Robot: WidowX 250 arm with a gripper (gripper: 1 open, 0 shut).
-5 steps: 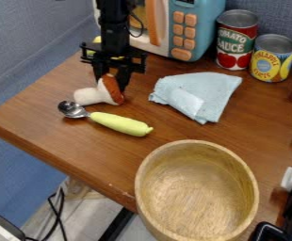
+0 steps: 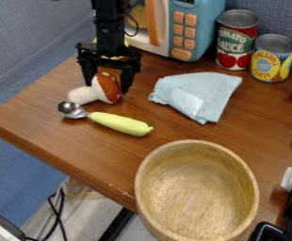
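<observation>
My black gripper [image 2: 108, 77] is low over the back left of the wooden table, its fingers either side of a white-and-orange toy [image 2: 86, 94] that lies on the table; whether it touches or grips the toy I cannot tell. Just in front lies a metal spoon [image 2: 71, 109] with a pale yellow handle [image 2: 121, 122]. To the right is a folded light-blue cloth [image 2: 194, 92].
A wooden bowl [image 2: 197, 193] takes up the front right. At the back stand a toy microwave [image 2: 182, 26], a tomato sauce can [image 2: 235, 42] and a yellow can [image 2: 273, 60]. The front left of the table [image 2: 55, 136] is clear.
My gripper has shifted slightly left. The white-and-orange toy has shifted slightly left too; the other things look unchanged.
</observation>
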